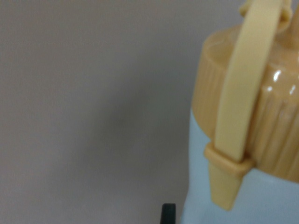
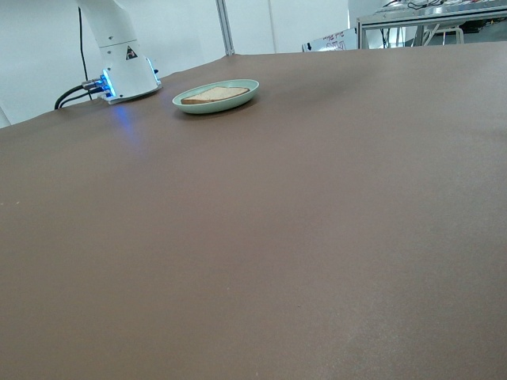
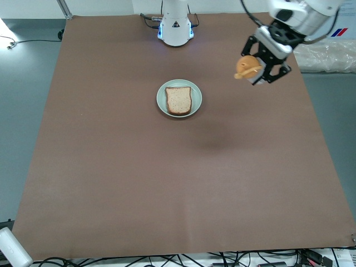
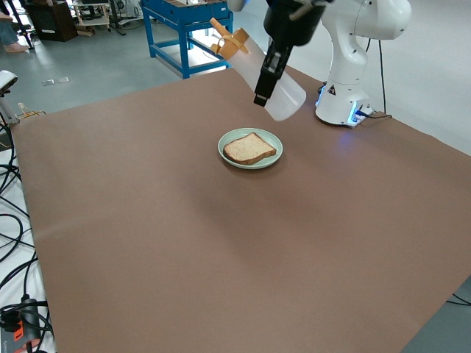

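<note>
A slice of bread [image 3: 178, 100] lies on a pale green plate [image 3: 196, 105] on the brown table, also seen as bread [image 2: 214, 94] in the top view and bread [image 4: 249, 147] in the right view. Above the table, right of the plate, my gripper [image 3: 264, 69] is shut on a white bottle [image 4: 277, 90] with an orange lid [image 3: 248, 66]. In the wrist view the bottle's lid [image 1: 275, 121], with its strap, fills the right side.
A white robot base [image 3: 175, 32] stands at the back edge. Most of the table [image 3: 178, 189] is bare. Cables run along the front edge, outside the tabletop.
</note>
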